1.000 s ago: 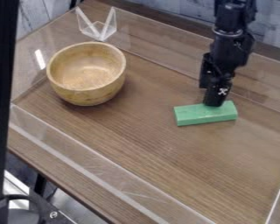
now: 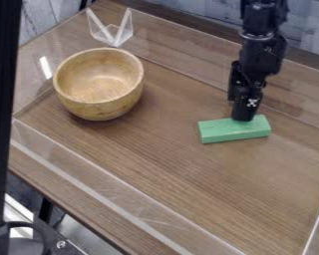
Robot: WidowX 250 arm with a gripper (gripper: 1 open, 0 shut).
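Note:
A black robot gripper (image 2: 242, 105) hangs at upper right, pointing down with its tip at the back edge of a flat green block (image 2: 231, 131) on the wooden table. Its dark fingers overlap one another in this view, so whether anything sits between them is hard to see. The block lies flat on the table.
A wooden bowl (image 2: 99, 85) stands at the left. A clear plastic folded object (image 2: 109, 30) lies at the back left. The front middle and right of the table (image 2: 189, 199) are clear. Black equipment fills the lower left corner.

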